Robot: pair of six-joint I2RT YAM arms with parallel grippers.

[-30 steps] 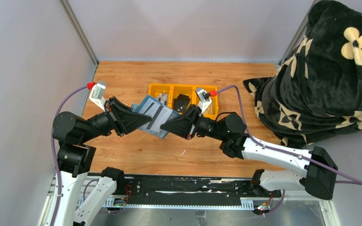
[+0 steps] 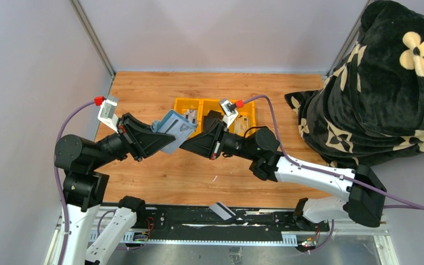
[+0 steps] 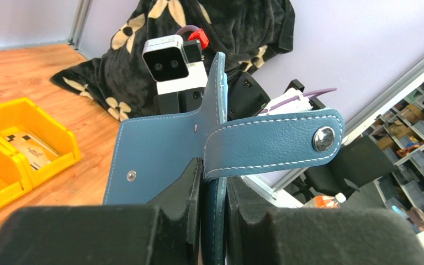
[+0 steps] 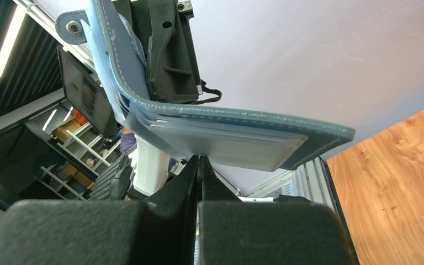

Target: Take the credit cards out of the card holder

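Note:
A blue leather card holder [image 2: 178, 126] with white stitching is held up over the table by my left gripper [image 2: 161, 142], shut on it; the holder [image 3: 160, 143] fills the middle of the left wrist view, strap and snap showing. In the right wrist view its clear sleeves [image 4: 221, 141] face my right gripper, which is shut at the sleeves' lower side, with nothing clearly between its fingers. A grey card with a dark stripe [image 2: 221, 211] lies on the dark strip below the table's front edge.
Yellow bins [image 2: 215, 103] with small items stand at the middle back of the wooden table [image 2: 143, 94]. A dark blanket [image 2: 375, 99] is heaped at the right. The table's front middle is mostly clear.
Both grippers shifted a little left. The dark stripes seen on the holder have mostly gone, and a striped card now lies below the table's front edge.

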